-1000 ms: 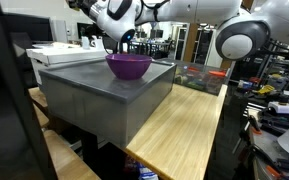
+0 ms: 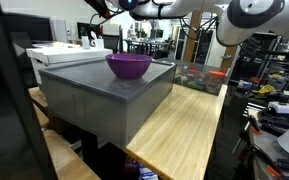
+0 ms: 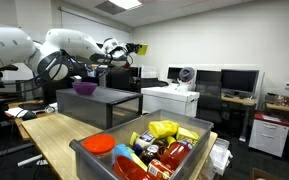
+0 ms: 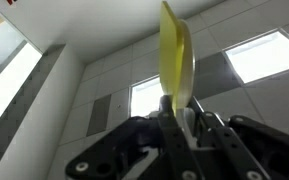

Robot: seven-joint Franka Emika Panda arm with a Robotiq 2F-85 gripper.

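Observation:
My gripper is shut on a yellow object (image 4: 176, 58), which sticks up from between its dark fingers in the wrist view. It looks thin and slightly curved, but I cannot tell what it is. Exterior view 2 shows the gripper (image 3: 130, 48) at the end of the outstretched arm, high above the grey surface, with the small yellow object (image 3: 142, 49) at its tip. Exterior view 1 has the arm along its top edge; the grip itself is not clear there. Ceiling and bright lights fill the wrist view's background.
A purple bowl (image 2: 129, 66) stands on the grey cabinet (image 2: 104, 96). A grey bin (image 3: 96, 165) holds several colourful items, including a red-orange disc (image 3: 100, 144). The wooden tabletop (image 2: 179, 130) has a wide bare stretch. White boxes (image 2: 69, 52) sit behind the cabinet.
In exterior view 1 the arm has risen from behind the purple bowl to the top edge. Its forearm lies flatter and farther right. The bowl has not moved.

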